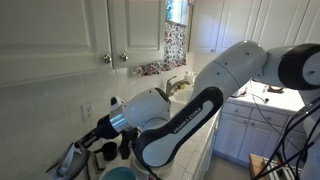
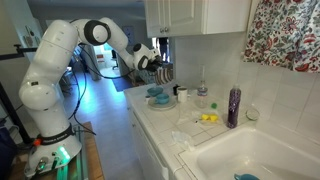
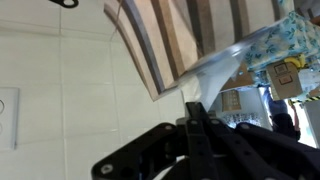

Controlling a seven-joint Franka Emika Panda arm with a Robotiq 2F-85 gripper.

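My gripper is shut near the tiled wall, at the end of the arm. A striped piece, probably cloth, spreads across the upper middle of the wrist view and narrows towards the fingertips. Just ahead of them is a pale, blurred part of it; I cannot tell whether it is pinched or only behind them. In exterior view 1 the gripper is at the lower left, beyond the dark cup. Exterior view 2 shows it small, at the far end of the counter.
A blue bowl and a dark cup stand on the counter under the arm. Cabinets hang above. In exterior view 2, bottles and a sink are towards the near end. Cardboard boxes show in the wrist view.
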